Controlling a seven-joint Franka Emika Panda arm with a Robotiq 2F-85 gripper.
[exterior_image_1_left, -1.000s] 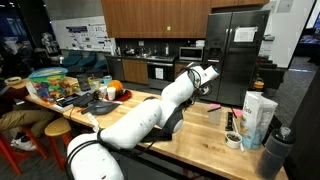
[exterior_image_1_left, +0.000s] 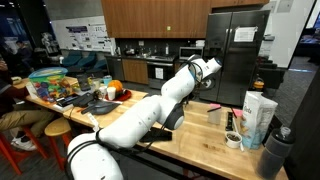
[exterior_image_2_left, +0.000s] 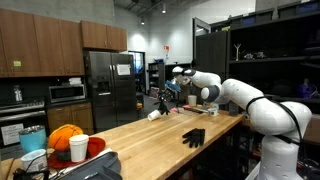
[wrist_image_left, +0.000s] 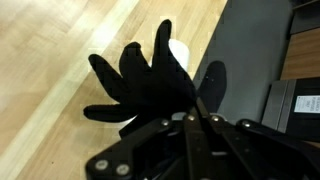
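Note:
In the wrist view a black glove (wrist_image_left: 140, 80) hangs from my gripper, its fingers spread out over the wooden table (wrist_image_left: 60, 50). The fingers look shut on the glove's fabric, though their tips are mostly covered by it. Behind the glove shows part of a white object (wrist_image_left: 180, 52), too hidden to identify. A second dark glove-like item (exterior_image_2_left: 193, 137) lies flat on the table in exterior view 2, nearer the arm's base. A small white object (exterior_image_2_left: 154, 115) appears tilted near the gripper in that view.
A bag (exterior_image_1_left: 257, 115), a dark canister (exterior_image_1_left: 275, 152) and a small bowl (exterior_image_1_left: 233, 139) stand at the table's right end. An orange item in a red bowl (exterior_image_2_left: 97, 146) and a blue pot (exterior_image_2_left: 34, 138) crowd the other end. Much of the table's middle is clear.
The arm's wrist end has shifted very slightly. Objects on the table look unmoved.

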